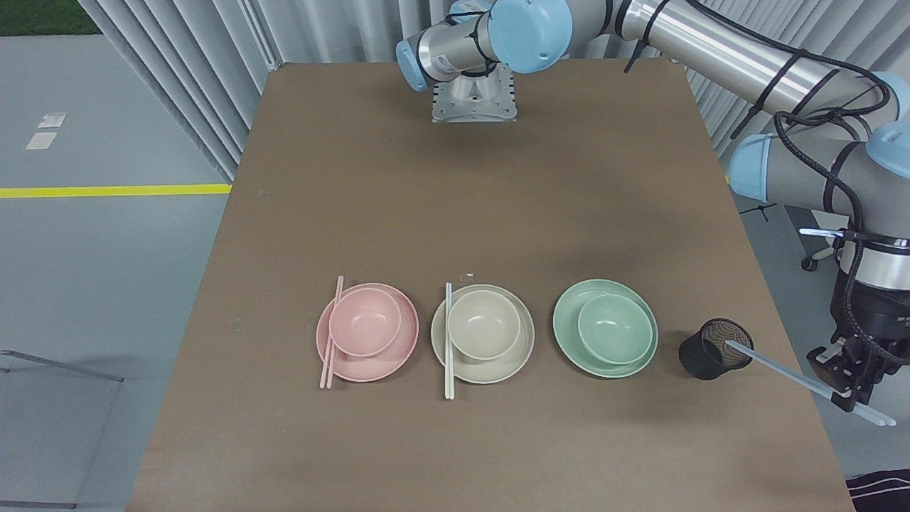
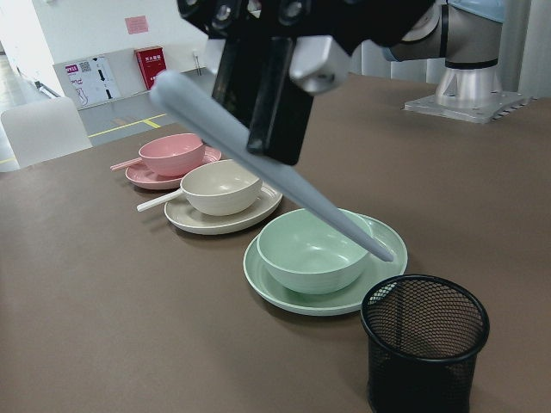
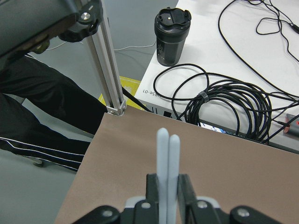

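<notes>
My gripper (image 1: 846,394) is shut on a pair of pale chopsticks (image 3: 162,177), held tilted over the table's right edge, above and beside a black mesh pen holder (image 2: 424,361). A green bowl (image 1: 614,328) on a green plate stands left of the holder. Further left, a cream bowl (image 1: 484,324) sits on a cream plate with white chopsticks (image 1: 448,375) across its left side, and a pink bowl (image 1: 365,321) sits on a pink plate with pink chopsticks (image 1: 328,367) on its left.
The brown table (image 1: 512,196) is clear behind and in front of the dishes. The wrist view shows a white side table with a black cable coil (image 3: 233,100), a tumbler (image 3: 172,39), a metal post and someone's dark-clothed legs beside the edge.
</notes>
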